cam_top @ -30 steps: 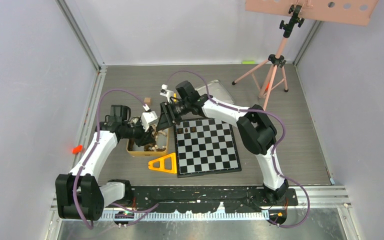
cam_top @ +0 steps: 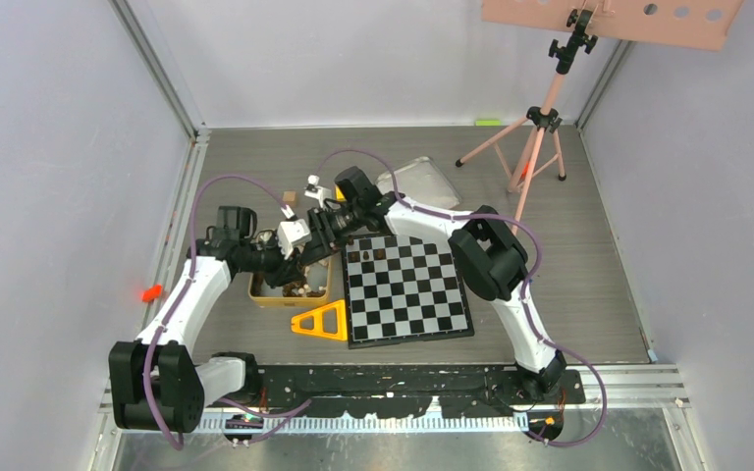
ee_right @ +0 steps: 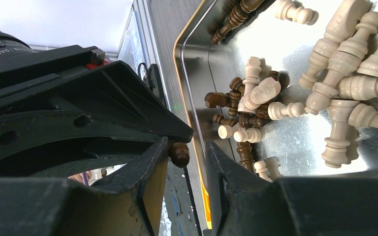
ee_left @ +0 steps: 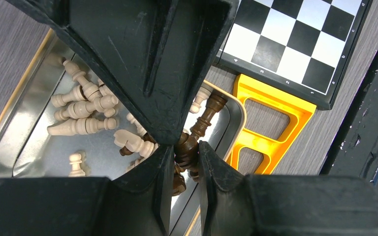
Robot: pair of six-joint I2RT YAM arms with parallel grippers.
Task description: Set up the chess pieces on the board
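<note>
My left gripper is shut on a dark brown chess piece, held over a metal box of loose light and dark pieces. In the right wrist view that piece's round end sits between the fingertips of my right gripper, which stands part open around it; whether it touches both is unclear. The checkered board lies right of the box, with a few dark pieces on its far-left squares.
A yellow plastic frame lies in front of the box. An empty tray is behind the board, and a pink tripod stands at the back right. The floor right of the board is clear.
My right arm has moved left, bringing its gripper up to the left gripper and the held piece. The left arm looks still.
</note>
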